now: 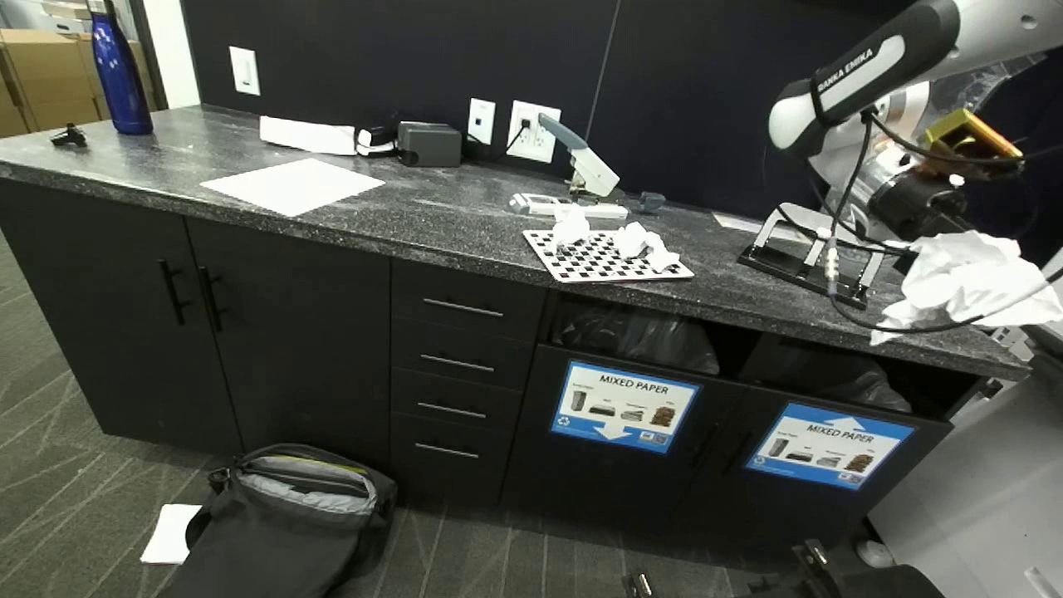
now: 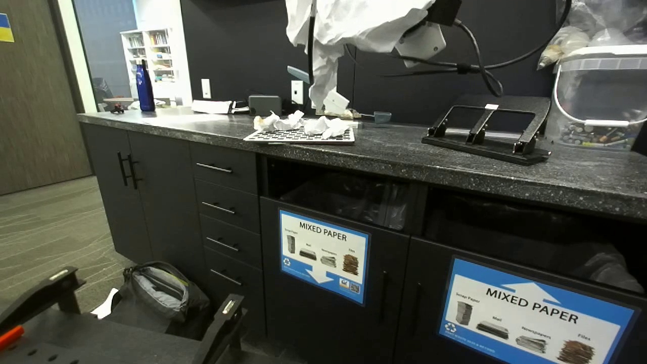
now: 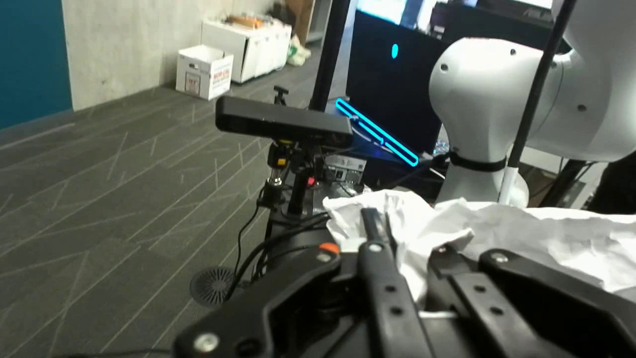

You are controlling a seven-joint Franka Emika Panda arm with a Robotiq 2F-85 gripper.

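Observation:
A large crumpled white paper (image 1: 972,274) hangs from my gripper in the air near the counter's right end. In the wrist view my gripper is shut on this paper (image 3: 507,232), which bunches between the fingers and trails off to the right. Exterior view 2 has the same paper (image 2: 358,27) high in front of the wall, its lower end hanging down. On the counter, smaller crumpled white papers (image 1: 645,244) rest on a black-and-white checkered board (image 1: 598,267). Exterior view 1 hides the fingertips behind the paper.
A black three-hole punch (image 2: 485,142) and a clear bucket (image 2: 597,91) stand on the counter's right side. Behind the board is an opened stapler (image 1: 588,184). A flat white sheet (image 1: 294,185) lies farther left. Open bin slots (image 1: 638,334) sit under the counter edge. Cables loop around the arm.

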